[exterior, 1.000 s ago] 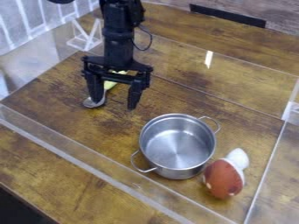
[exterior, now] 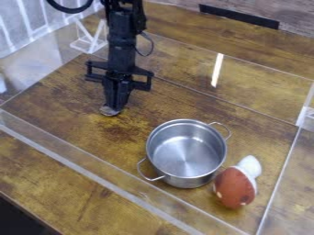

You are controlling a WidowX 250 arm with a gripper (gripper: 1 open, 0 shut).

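Note:
My black gripper (exterior: 114,99) is low over the wooden surface at upper left, its fingers drawn together around something that is mostly hidden by them. A small silvery piece (exterior: 108,111) shows just below the fingertips, apparently part of the spoon-like utensil; its green part is hidden behind the gripper.
A steel pot (exterior: 185,156) with two handles stands at lower right, with a red-brown and white object (exterior: 236,188) beside it. Clear plastic walls edge the wooden surface (exterior: 86,165). A white strip (exterior: 218,72) lies at upper right. The middle and lower left are clear.
The gripper has come down and its fingers have closed in from wide apart over the utensil, whose green part was visible earlier and is now hidden.

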